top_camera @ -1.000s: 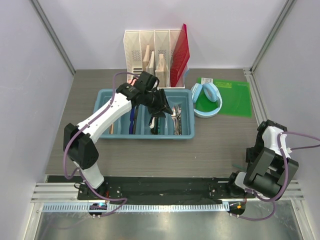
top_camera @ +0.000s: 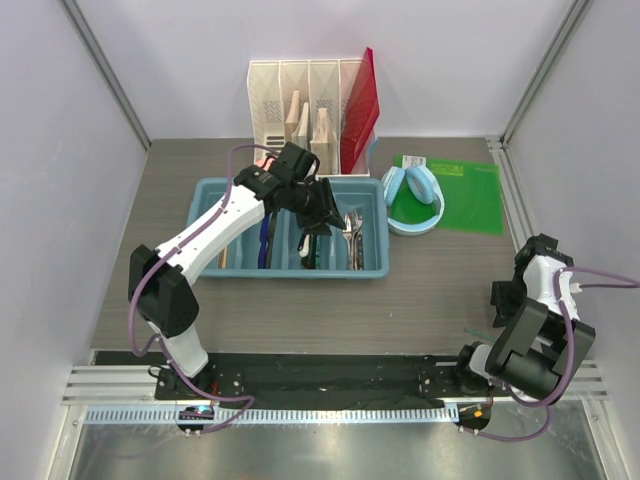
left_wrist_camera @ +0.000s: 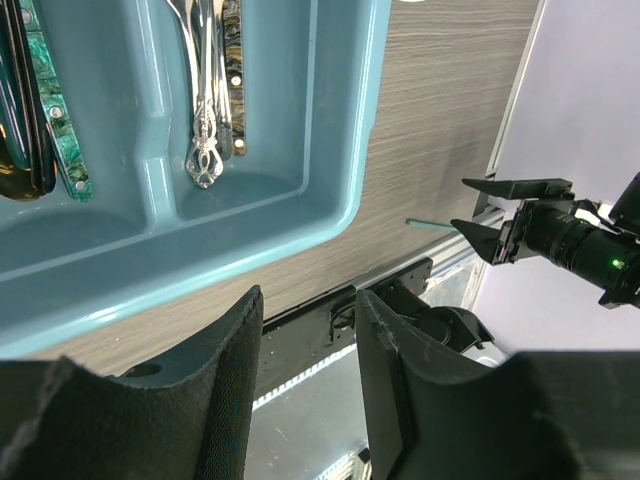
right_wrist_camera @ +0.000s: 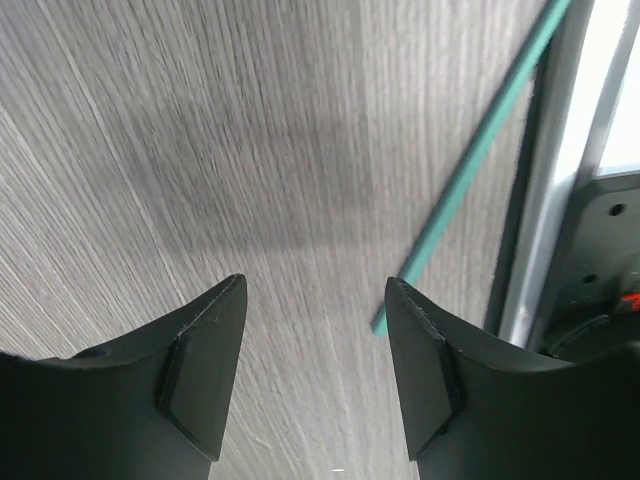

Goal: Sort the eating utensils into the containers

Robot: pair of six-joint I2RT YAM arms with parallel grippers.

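Note:
A blue compartment tray (top_camera: 376,262) holds several utensils. In its right section lie silver pieces (left_wrist_camera: 206,120), with dark and green-handled ones (left_wrist_camera: 58,118) in the section beside them. My left gripper hangs over the tray with its fingers apart and nothing between them. At the table's far right, my right gripper is low over bare wood, its fingers also apart and empty. A thin green stick (right_wrist_camera: 470,165) lies on the table, its near end just by the right finger's tip.
A white rack (top_camera: 265,100) with wooden pieces and a red folder (top_camera: 362,112) stands behind the tray. Headphones (top_camera: 412,228) rest partly on a green sheet (top_camera: 472,195). The table's front middle is clear, while a wall borders the right arm.
My right gripper has shifted slightly at the far right of the table. The left arm is practically still, and the tray's contents look unchanged.

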